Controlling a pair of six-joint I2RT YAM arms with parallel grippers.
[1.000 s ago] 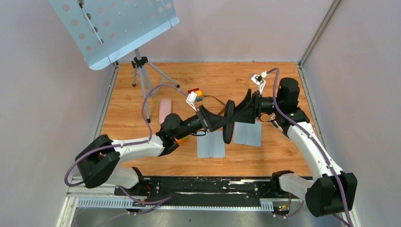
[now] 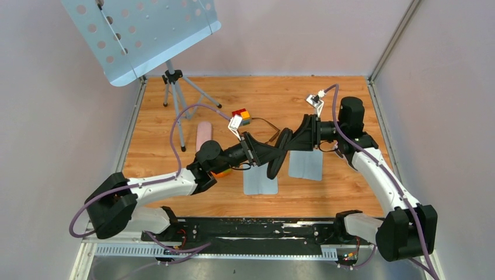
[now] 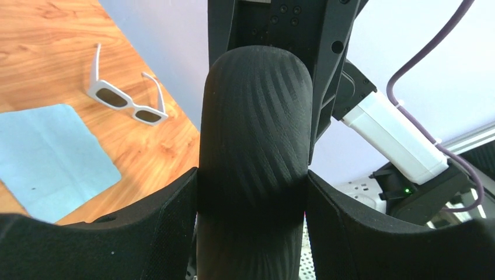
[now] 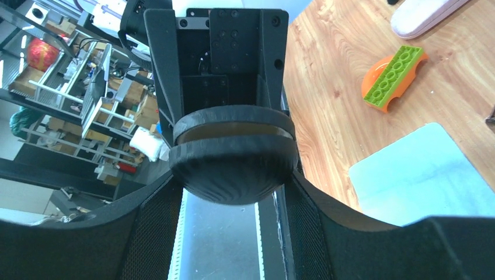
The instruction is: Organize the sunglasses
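A black oval glasses case (image 2: 276,165) hangs above the table between my two arms. On its left side my left gripper (image 2: 272,155) is shut on it, with fingers (image 3: 169,213) against both of its sides. Opposite, my right gripper (image 2: 292,142) also clasps the case; in the right wrist view a narrow gap runs between the case halves (image 4: 233,166). What lies inside cannot be seen. White sunglasses with dark lenses (image 3: 133,107) rest on the wood at the right, temples unfolded, partly covered by the right arm in the top view.
Two pale blue cloths (image 2: 260,183) (image 2: 306,165) lie flat below the grippers. A pink case (image 2: 204,133), toy bricks (image 2: 240,113) and a green-and-orange brick (image 4: 394,76) are on the left half. A stand's tripod (image 2: 175,87) occupies the back left. The back right is clear.
Both grippers and the black case have shifted slightly left, and the case has tilted so its lower end points left. The left arm has drawn back a little.
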